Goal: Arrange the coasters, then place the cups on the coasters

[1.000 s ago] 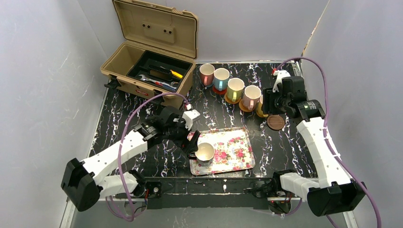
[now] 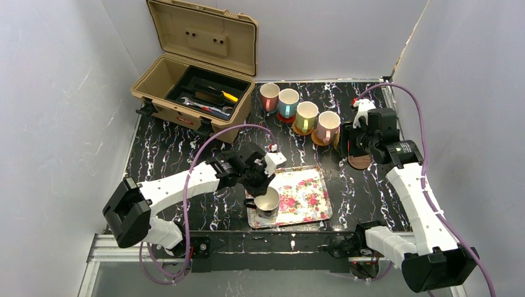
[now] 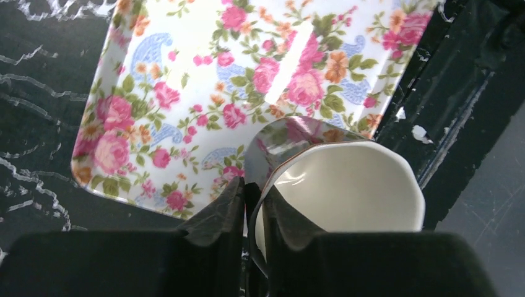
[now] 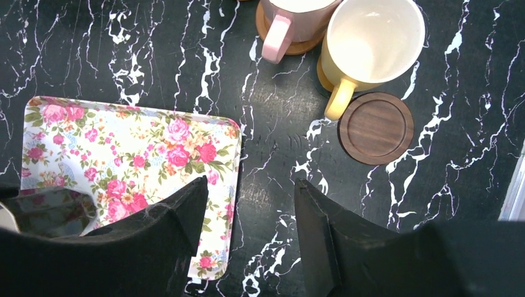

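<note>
A dark, shiny cup point(image 2: 267, 203) with a cream inside and black handle point(image 2: 249, 203) stands at the front-left corner of the flowered tray point(image 3: 80, 148). My left gripper is down at its rim, a finger on either side of the cup wall point(image 3: 297, 139) near the handle; I cannot tell whether they press on it. The bare brown wooden coaster point(image 4: 376, 129) lies at the right end of the cup row, beside the yellow cup point(image 4: 356, 52). My right gripper hangs open, nothing between its fingers, and partly hides that coaster from the top view.
Behind, a red cup point(image 2: 269, 96), blue cup point(image 2: 288, 102), green cup point(image 2: 306, 116) and pink cup point(image 2: 327, 125) form a slanting row. An open tan toolbox point(image 2: 201, 117) stands at the back left. Between tray and coaster the black marbled table point(image 4: 272, 142) is clear.
My left gripper has moved rightward, from beside the cup to over its near-handle rim. The right gripper has come slightly forward, covering more of the yellow cup and coaster. The cup has not visibly moved.
</note>
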